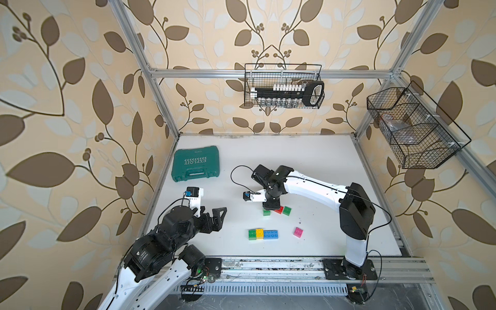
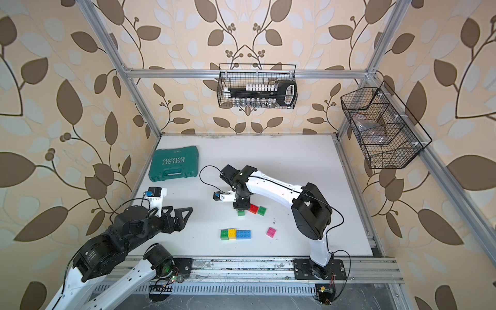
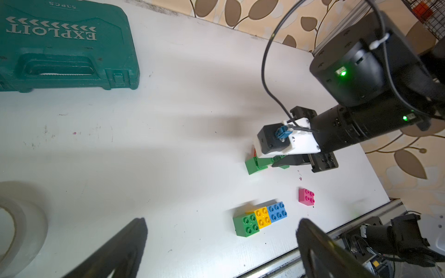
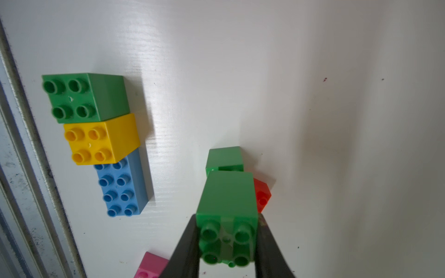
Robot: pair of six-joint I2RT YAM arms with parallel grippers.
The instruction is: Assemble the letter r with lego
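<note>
A green brick [image 4: 226,199] is clamped in my right gripper, held above a smaller-looking green block [image 4: 224,157] and a red brick [image 4: 261,192]; another green brick [image 1: 286,210] lies beside the red [image 2: 253,208]. Toward the front, a green [image 4: 107,97], a yellow [image 4: 116,136] and a blue brick [image 4: 120,185] lie in a row, with a pink brick [image 4: 150,266] to their right in the top views. My left gripper [image 1: 217,217] stands open and empty over the left of the table, fingertips blurred in its wrist view.
A teal case [image 1: 195,162] lies at the back left. A white roll [image 3: 18,236] shows at the left edge of the left wrist view. The back and right of the table are otherwise clear. Wire baskets [image 1: 284,87] hang on the walls.
</note>
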